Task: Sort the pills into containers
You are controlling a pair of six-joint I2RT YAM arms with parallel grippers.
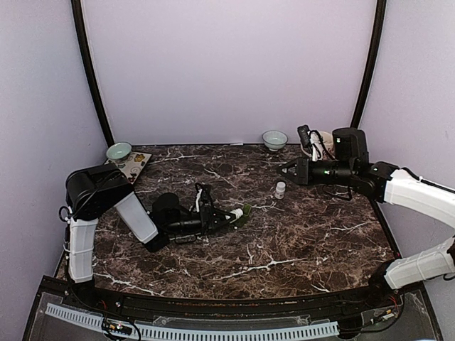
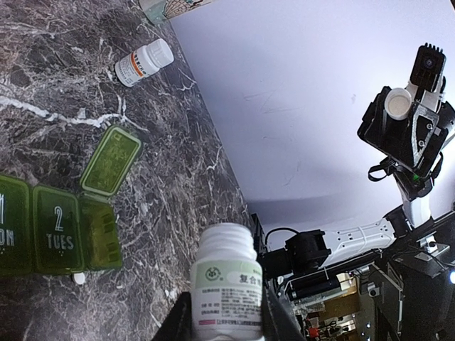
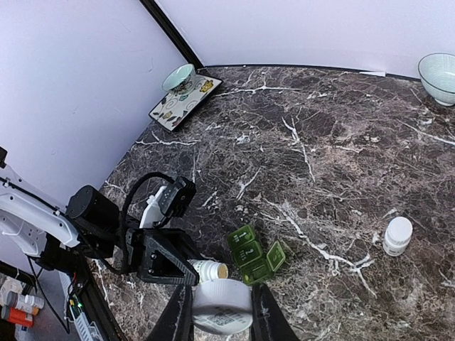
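In the left wrist view, my left gripper is shut on a white pill bottle (image 2: pixel 227 280) with a green-and-white label. From the right wrist view, the bottle's end (image 3: pixel 222 271) looks uncapped and points toward the green pill box (image 3: pixel 250 253). That box (image 2: pixel 57 229) has MON and TUES lids closed; its end lid (image 2: pixel 112 160) is folded open beside an open compartment (image 2: pixel 99 231). One small white pill (image 2: pixel 79 278) rests on the table against the box. Farther right and raised, my right gripper is shut on a white round cap (image 3: pixel 222 298).
A second, capped white bottle (image 1: pixel 280 190) stands on the marble table below the right gripper. Pale bowls sit at the back (image 1: pixel 274 140) and on a patterned tray (image 1: pixel 135 167) at the back left. The table's front right is clear.
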